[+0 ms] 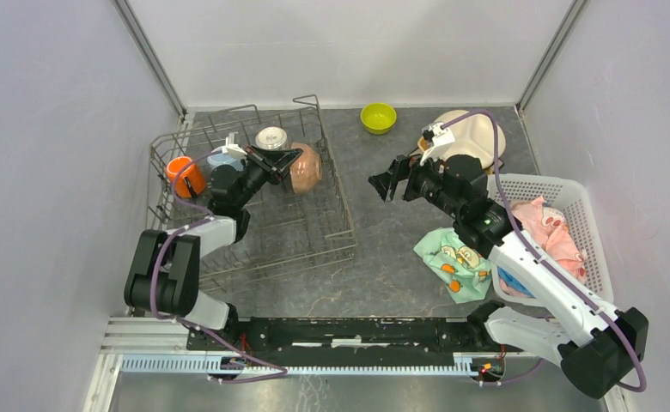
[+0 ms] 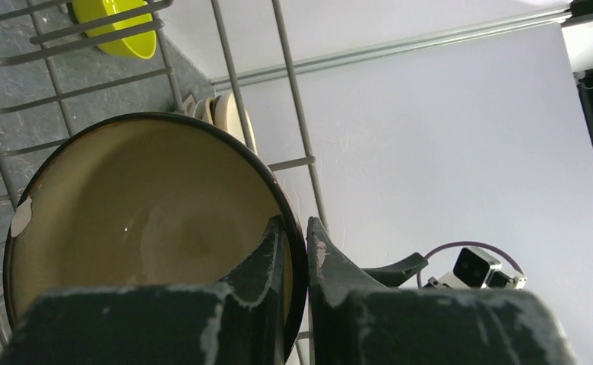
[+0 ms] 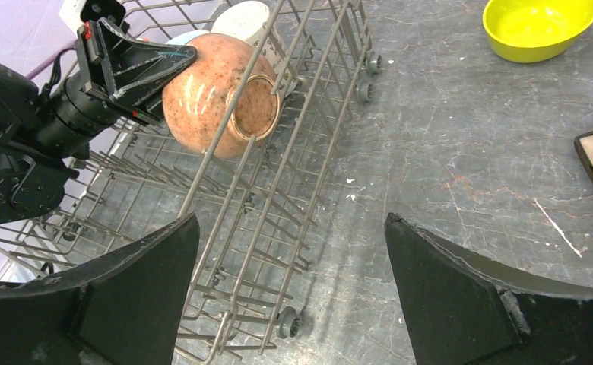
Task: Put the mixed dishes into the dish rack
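My left gripper (image 1: pixel 290 156) is shut on the rim of a brown speckled bowl (image 1: pixel 307 172), which stands on its side inside the dish rack (image 1: pixel 336 240) against the right-hand wall; in the left wrist view the bowl's inside (image 2: pixel 141 220) fills the lower middle. Behind it in the rack stands a white cup (image 1: pixel 271 137); an orange cup (image 1: pixel 177 167) sits at the left, with a pale blue dish (image 1: pixel 222 160) partly hidden. My right gripper (image 1: pixel 387 180) hangs open over the floor right of the rack, empty between its fingers.
A yellow-green bowl (image 1: pixel 378 115) is at the back. Cream plates (image 1: pixel 473 133) lie back right, beside a white basket (image 1: pixel 587 232) of cloths and a green cloth (image 1: pixel 443 266). The floor between rack and cloth is clear.
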